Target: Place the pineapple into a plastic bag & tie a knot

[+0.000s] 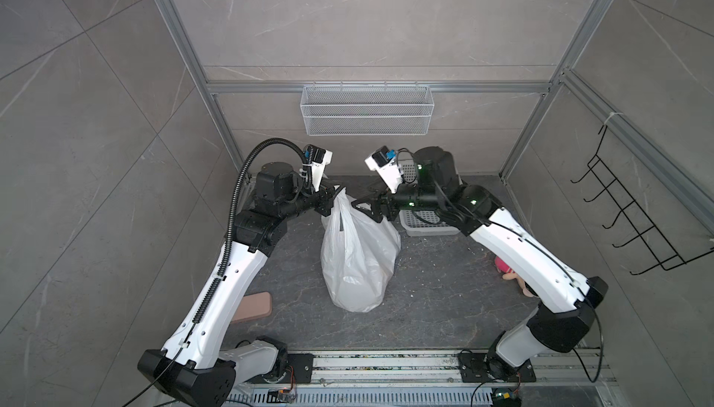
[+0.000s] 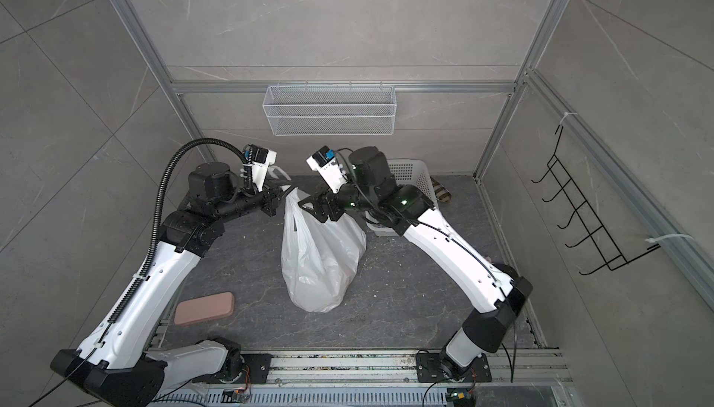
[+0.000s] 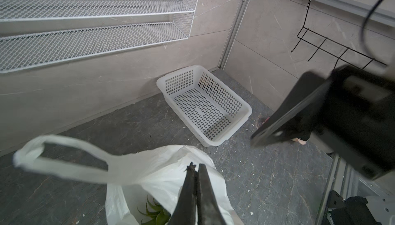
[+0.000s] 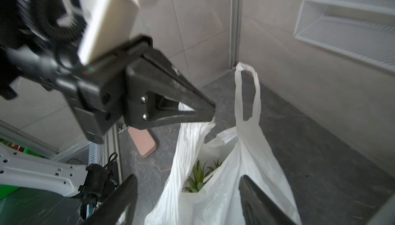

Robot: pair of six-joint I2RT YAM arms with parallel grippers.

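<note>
The white plastic bag (image 1: 358, 265) stands upright, drawn tall, in the middle of the floor. Green pineapple leaves (image 4: 198, 179) show through its opening in the wrist views. My left gripper is shut at the bag's top, and in the right wrist view one gathered handle runs to its fingertips. The other handle loop (image 4: 257, 97) rises free behind it. My right gripper is open, facing the bag from the right, with nothing held between its fingers.
A white perforated basket (image 3: 209, 138) stands at the back right, below a wall-mounted mesh rack (image 1: 366, 113). A pink block (image 2: 204, 308) lies front left. A doll (image 1: 505, 269) lies at the right, partly hidden. A black hook rack (image 1: 624, 210) hangs on the right wall.
</note>
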